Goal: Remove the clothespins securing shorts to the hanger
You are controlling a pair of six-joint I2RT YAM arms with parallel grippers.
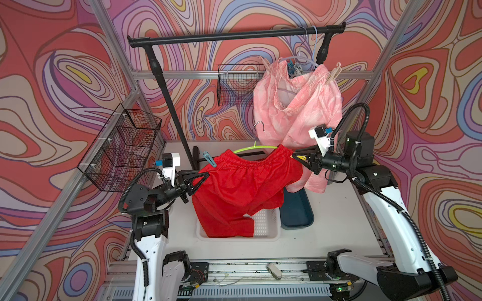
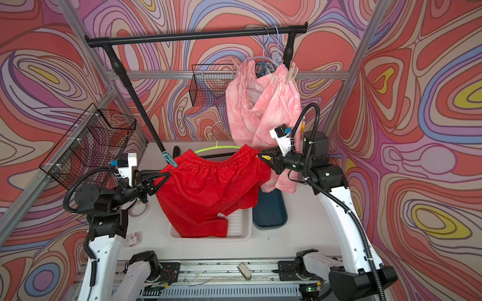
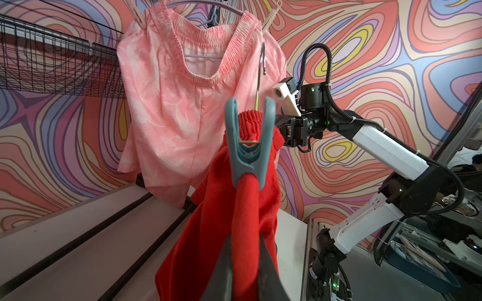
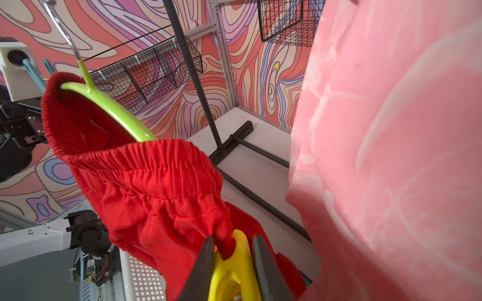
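Red shorts point(image 1: 241, 190) hang on a green hanger point(image 4: 115, 107), low over the table. A blue clothespin point(image 3: 256, 160) grips their left corner; just below it my left gripper point(image 1: 203, 178) is shut on the red fabric. At the other corner my right gripper point(image 1: 298, 156) has its fingers around a yellow clothespin point(image 4: 233, 268), which sits at the shorts' waistband; whether it is clipped to the cloth is unclear.
Pink shorts point(image 1: 281, 115) with clothespins hang on the black rack behind, close to my right gripper. A white basket point(image 1: 273, 230) and dark blue tray point(image 1: 301, 220) lie below. Wire baskets point(image 1: 118, 150) hang on the left and back walls.
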